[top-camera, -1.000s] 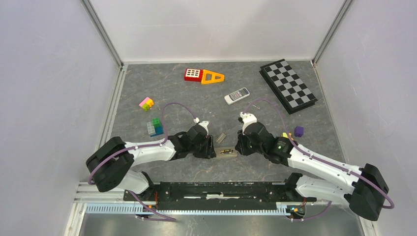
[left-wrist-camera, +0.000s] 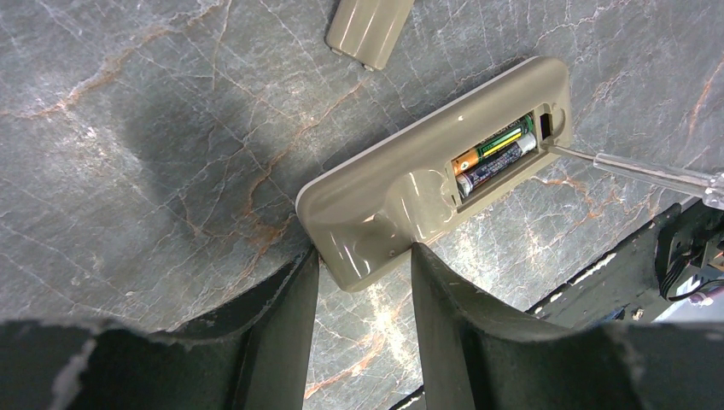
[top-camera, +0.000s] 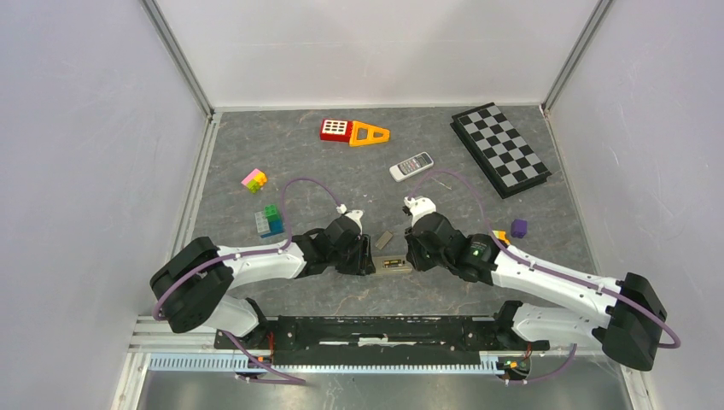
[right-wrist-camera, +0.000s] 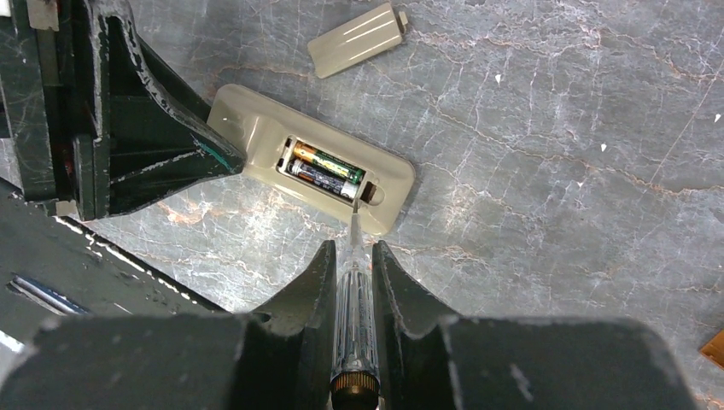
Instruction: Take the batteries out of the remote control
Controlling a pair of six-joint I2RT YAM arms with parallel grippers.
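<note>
Face down on the table lies a beige remote control (left-wrist-camera: 401, 158), its battery bay uncovered. Two batteries sit side by side inside: a green-and-orange one (right-wrist-camera: 329, 161) and a dark one with a pale end (right-wrist-camera: 323, 178). My left gripper is shut on the remote's closed end. A clear-handled screwdriver (right-wrist-camera: 353, 299) is held in my right gripper, which is shut on its handle. In the left wrist view its thin metal tip (left-wrist-camera: 563, 151) reaches into the bay at the pale end of the dark battery.
The loose battery cover (right-wrist-camera: 357, 39) lies beyond the remote. Farther back are a white remote (top-camera: 411, 166), a chessboard (top-camera: 502, 149) and a red-and-yellow toy (top-camera: 354, 131). Toy blocks (top-camera: 270, 222) lie at the left. Table around the remote's far end is clear.
My right gripper has moved slightly left, closer to the remote. The left arm and the remote have stayed in place.
</note>
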